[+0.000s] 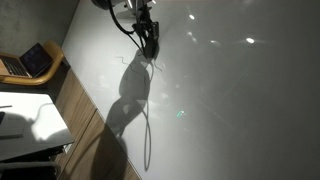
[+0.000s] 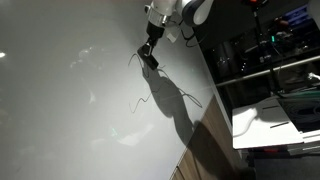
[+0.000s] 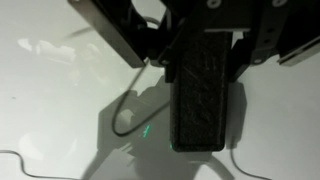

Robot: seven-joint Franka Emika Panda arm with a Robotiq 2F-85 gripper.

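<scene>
My gripper is shut on a dark, rectangular eraser-like block (image 3: 200,110), which reaches out past the fingers. In exterior view 1 the block (image 1: 150,48) is at or very close to the whiteboard (image 1: 230,110), near the top; whether its face touches cannot be made out. Exterior view 2 shows the block (image 2: 148,56) below the gripper (image 2: 153,38), against the pale board. Thin dark drawn lines lie on either side: one line (image 3: 45,177) at lower left of the wrist view, another line (image 3: 248,173) at lower right.
A small green spot (image 3: 146,130) shows on the board. The arm's long shadow (image 1: 130,90) falls across it. Beyond the board's edge are a white table (image 1: 30,125) and a laptop (image 1: 38,60) on a chair. Much of the board is clear.
</scene>
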